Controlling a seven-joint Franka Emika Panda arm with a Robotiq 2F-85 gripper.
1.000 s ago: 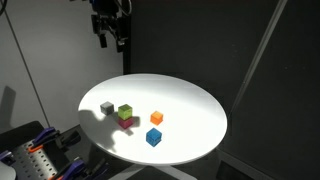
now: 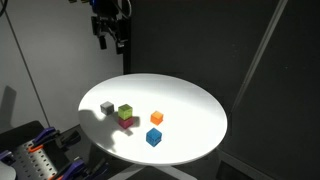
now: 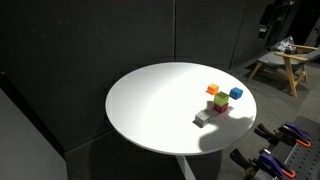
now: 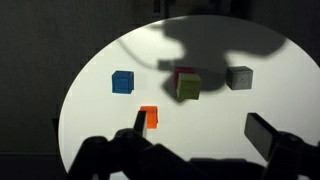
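High above the white round table, my gripper (image 2: 111, 45) stands open, its fingers wide apart with the tabletop and the orange cube showing between them in the wrist view. A green cube (image 2: 125, 112) rests on top of a magenta cube (image 2: 126, 123); from above the green one (image 4: 187, 86) covers part of the magenta one. The grey cube (image 2: 107, 108) sits apart on one side of this stack. On the other side are the orange cube (image 2: 157, 118) and the blue cube (image 2: 154, 137), each alone on the table.
All the cubes are toward one side of the white table (image 3: 150, 100), whose large remaining surface is bare. A wooden chair (image 3: 290, 65) stands beyond the table. Dark metal framing with purple and orange parts (image 2: 45, 135) is near the table's edge.
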